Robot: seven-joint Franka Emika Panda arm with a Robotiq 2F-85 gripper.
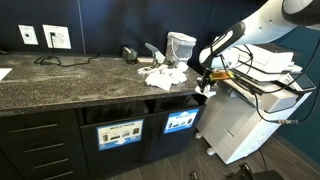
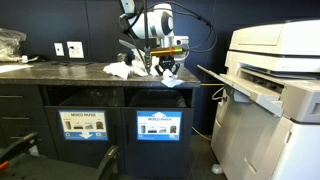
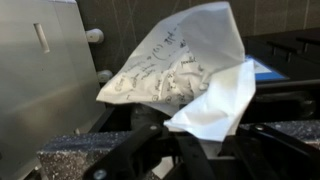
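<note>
A crumpled sheet of paper (image 3: 180, 55) with handwriting fills the middle of the wrist view, and my gripper is shut on its near end. In exterior view 2 the same paper (image 2: 170, 80) hangs at the counter's front edge, above the right-hand mixed paper bin (image 2: 158, 126). Exterior view 1 has my gripper (image 1: 209, 84) at the counter's right end, with the white paper (image 1: 207, 90) below it. More crumpled white papers (image 1: 164, 75) lie in a pile on the dark counter (image 1: 75, 87), left of the gripper.
A second mixed paper bin (image 2: 83, 124) stands left of the first under the counter. To the right is a large white printer (image 2: 265, 105) with a tray sticking out. A clear container (image 1: 180, 46) stands behind the paper pile. The counter's left part is mostly bare.
</note>
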